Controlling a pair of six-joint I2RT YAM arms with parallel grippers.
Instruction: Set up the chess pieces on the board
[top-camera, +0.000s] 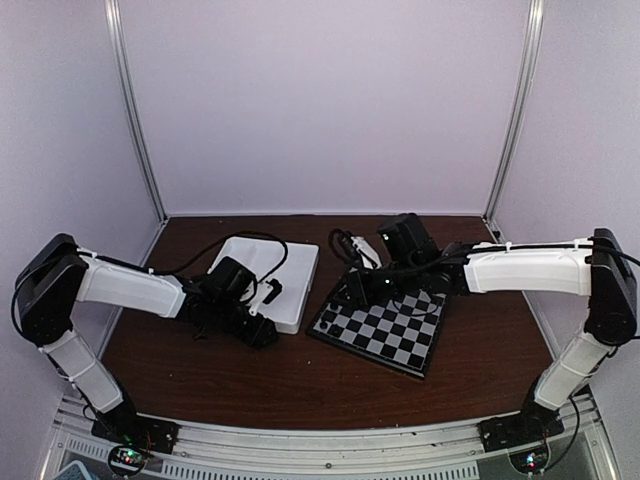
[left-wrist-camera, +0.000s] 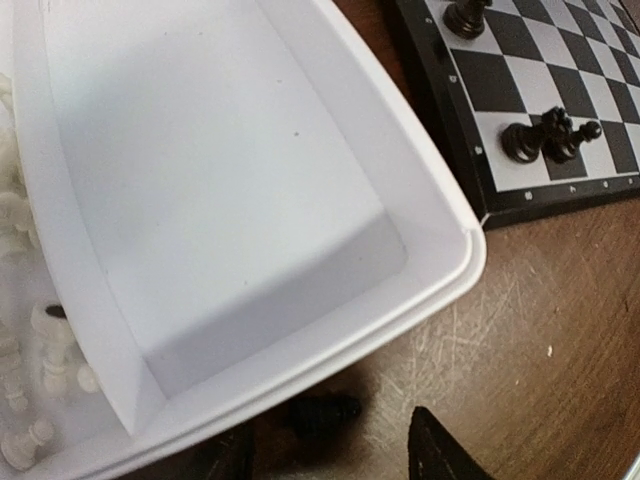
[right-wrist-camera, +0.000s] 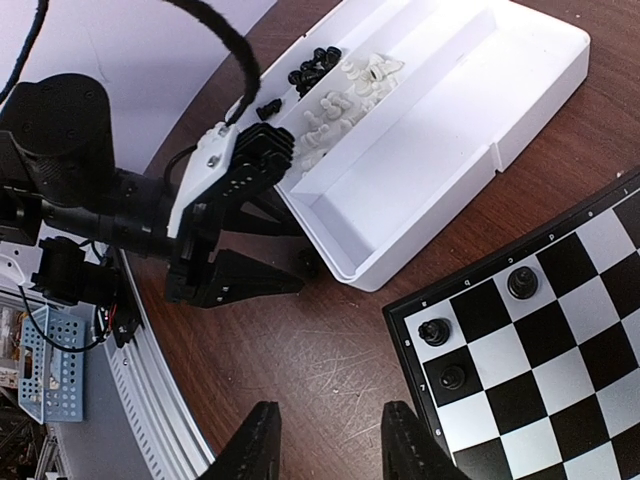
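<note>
My left gripper is open at the white tray's (left-wrist-camera: 445, 300) near side, a dark chess piece (left-wrist-camera: 325, 410) lying on the table just ahead of its fingertips. The chessboard (right-wrist-camera: 545, 335) carries black pieces along its edge: one (right-wrist-camera: 433, 331), a second (right-wrist-camera: 452, 376) and a third (right-wrist-camera: 522, 282). My right gripper hovers near the board's corner with fingers apart and nothing visible between them. White pieces (right-wrist-camera: 340, 110) and black pieces (right-wrist-camera: 315, 70) lie in separate compartments of the tray; its large compartment is empty.
The wooden table (top-camera: 500, 380) is clear in front of and right of the board. Pale walls enclose the back and sides. A blue basket (right-wrist-camera: 65, 370) sits beyond the metal rail at the left.
</note>
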